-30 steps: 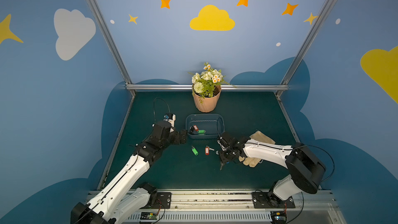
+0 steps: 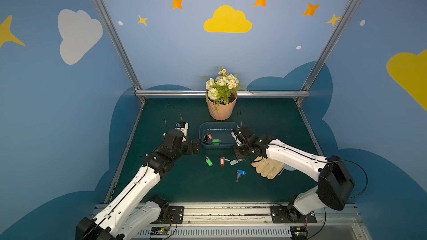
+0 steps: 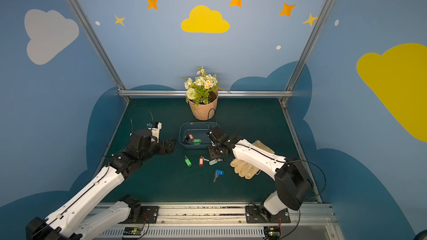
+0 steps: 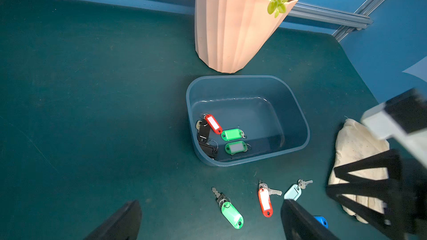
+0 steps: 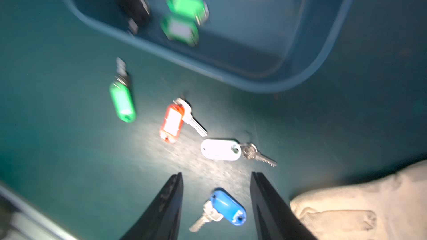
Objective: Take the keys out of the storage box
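Note:
The dark blue storage box holds a red-tagged key, two green tags and black keys, bunched toward its left side. In front of it on the table lie a green-tagged key, a red-tagged key, a white-tagged key and a blue-tagged key. Fingers apart and empty, my right gripper hovers by the box's front right corner; the blue tag shows on the table below, between its fingers. My left gripper is open and empty, left of the box.
Behind the box stands a pink flower pot. A beige work glove lies on the table to the right, under the right arm. Free table surface stretches left of the box and in front of the tagged keys.
The right gripper has risen away from the blue-tagged key and moved back toward the box, uncovering the blue and white tags. The left arm has stayed still.

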